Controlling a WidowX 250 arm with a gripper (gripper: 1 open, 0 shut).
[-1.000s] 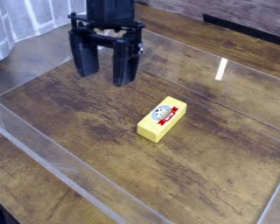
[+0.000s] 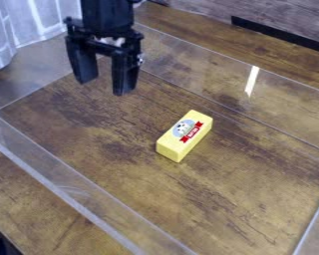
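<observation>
A yellow box with a red and white label (image 2: pixel 183 135) lies on the wooden table in the middle right of the camera view. My black gripper (image 2: pixel 104 68) hangs above the table at the upper left, its two fingers apart with nothing visible between them, up and to the left of the box.
Clear plastic walls border the wooden surface (image 2: pixel 255 189) at the left, back and right. White translucent material stands at the top left. The table around the box is clear.
Over the last second my gripper has shifted somewhat to the left and is slightly turned. The yellow box has not moved.
</observation>
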